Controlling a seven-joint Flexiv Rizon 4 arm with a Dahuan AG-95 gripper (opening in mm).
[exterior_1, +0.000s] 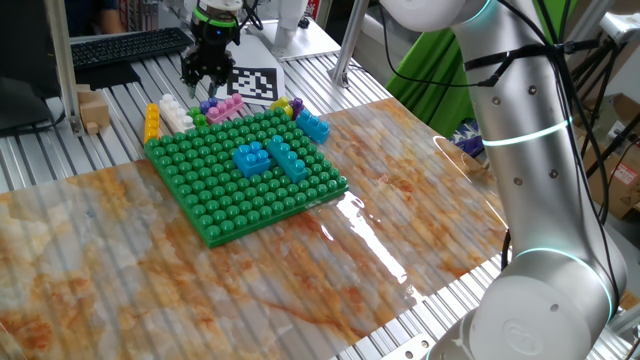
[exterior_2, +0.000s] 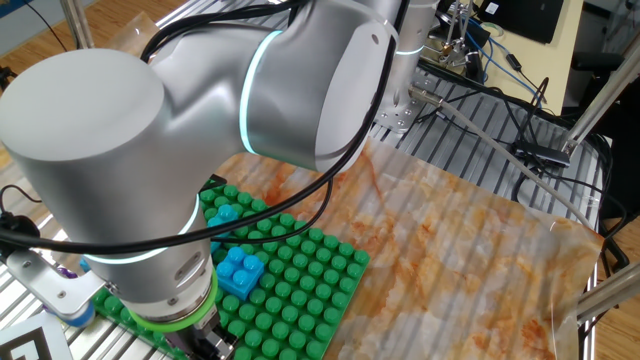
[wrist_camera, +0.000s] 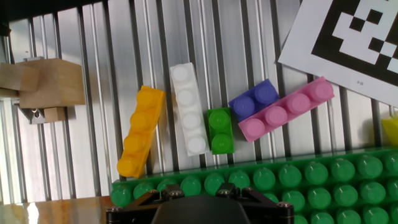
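Observation:
Above the metal slats behind the green baseplate (exterior_1: 205, 190), my gripper (exterior_1: 206, 88) points downward. Its fingers stand apart with nothing visible between them. The wrist view has the gripper at the bottom, over the plate's edge. Past that edge lie a yellow-orange brick (wrist_camera: 140, 132), a white brick (wrist_camera: 188, 109), a small green brick (wrist_camera: 221, 130), a purple brick (wrist_camera: 254, 99) and a pink brick (wrist_camera: 287, 111), the last two touching. On the plate are a blue block (exterior_1: 252, 160) and a long light-blue brick (exterior_1: 288, 160).
Another blue brick (exterior_1: 313, 125) rests by the plate's back right corner, near yellow and purple pieces. A wooden block (wrist_camera: 53, 84) lies left of the bricks. A printed marker sheet (wrist_camera: 348, 43) is at the right. The marbled sheet (exterior_1: 120, 270) in front is clear.

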